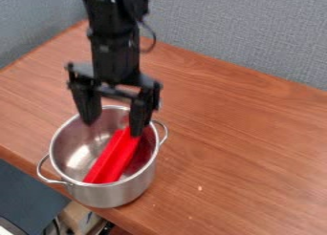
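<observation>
My black gripper (115, 107), blurred, hangs over the back of a steel pot (119, 190) with its two fingers apart. Inside the pot lies a long red object (113, 159), tilted from front left to back right, with nothing visibly held between the fingers. The back part of the red object is partly hidden by the gripper.
The wooden table (243, 153) is clear to the right and behind. A dark blue-grey surface (29, 196) lies at the lower left beside the table's edge, and a grey wall (243, 33) stands at the back.
</observation>
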